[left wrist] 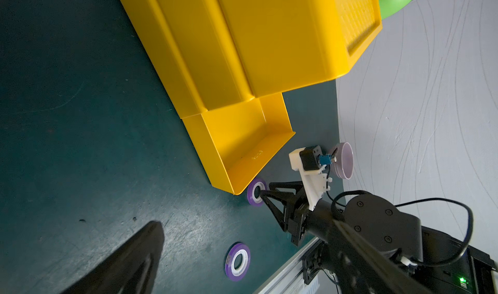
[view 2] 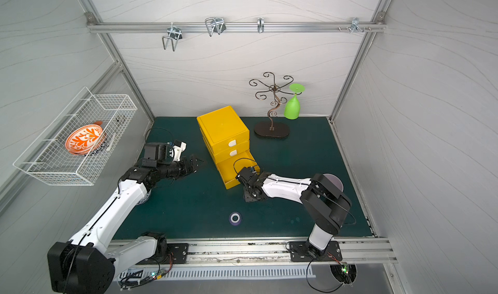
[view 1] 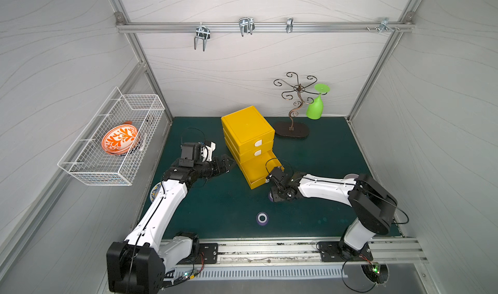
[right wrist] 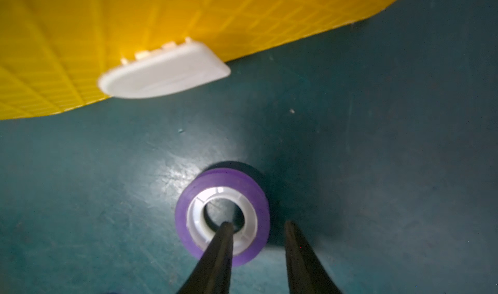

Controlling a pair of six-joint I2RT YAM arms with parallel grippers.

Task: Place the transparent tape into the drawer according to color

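A yellow cabinet (view 1: 248,130) has its bottom drawer (left wrist: 218,161) pulled out; the part of the drawer in view is empty. Just in front of the drawer's white handle (right wrist: 166,72) lies a purple tape roll (right wrist: 262,211) with a white core. My right gripper is open over it, one finger (right wrist: 220,257) across the roll's edge and the other off to the right side. Closer to the table's front lies a second purple roll (left wrist: 229,265). Left of the cabinet my left gripper (view 1: 231,163) stands open, nothing between its fingers.
Behind the cabinet's right side stands a metal rack (view 1: 291,130) holding a green cup (view 1: 315,109). A pinkish bowl (view 2: 333,181) sits by the right arm. A wire basket (view 1: 77,165) with an orange bowl hangs at left. The front left table has a dish on it, partly hidden by the left arm.
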